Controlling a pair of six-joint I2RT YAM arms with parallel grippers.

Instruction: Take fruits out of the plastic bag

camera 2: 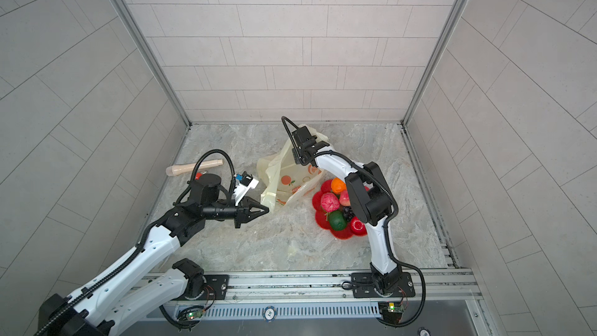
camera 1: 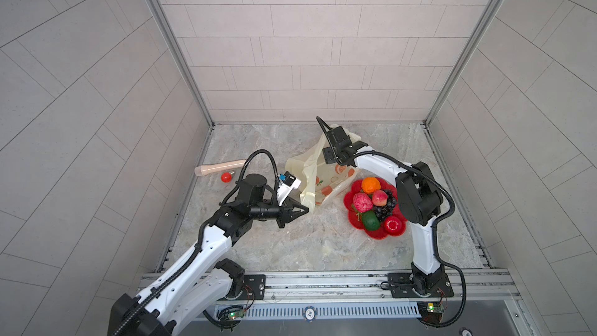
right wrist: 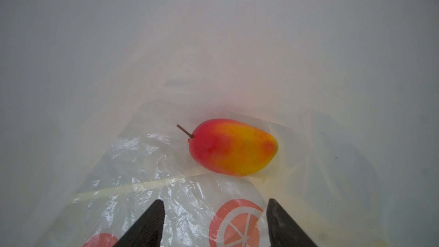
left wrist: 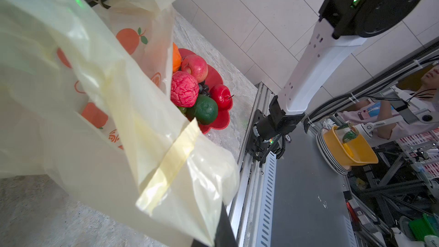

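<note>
A cream plastic bag [camera 1: 329, 183] with orange fruit prints lies open in the middle. My left gripper [camera 1: 298, 208] is shut on its near left edge, whose pale plastic [left wrist: 178, 178] fills much of the left wrist view. My right gripper is inside the bag, open, its two fingertips apart. Just beyond them a red-yellow mango [right wrist: 233, 146] lies on the plastic, untouched.
A red segmented tray [camera 1: 393, 235] at the right holds several fruits: orange, pink ones, grapes, green one. A wooden rolling pin [camera 1: 217, 167] and small red object [camera 1: 225, 177] lie at the left. The front middle counter is clear.
</note>
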